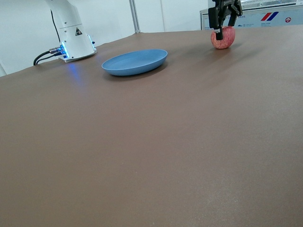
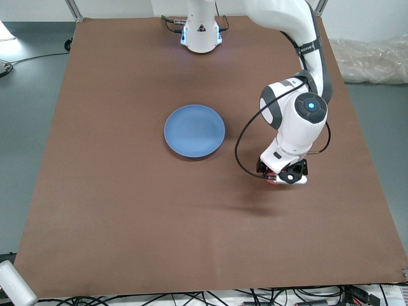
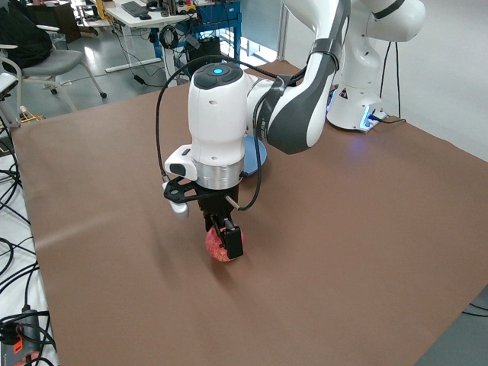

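Note:
A red apple (image 1: 222, 41) rests on the brown table (image 3: 320, 305), mostly hidden under my gripper in the left view. My black gripper (image 1: 225, 27) is right over it, its fingers apart and reaching down around the apple's upper part; in the right view the gripper (image 3: 223, 242) covers much of the apple (image 3: 216, 248). A blue plate (image 2: 194, 131) lies to the left of the gripper in the left view, empty; it shows in the top view (image 1: 135, 61) and is partly hidden behind my arm in the right view.
My arm's base (image 2: 201, 32) stands at the far edge of the table. Cables (image 2: 204, 296) run along the near edge, outside the tabletop. The rest of the brown surface is clear.

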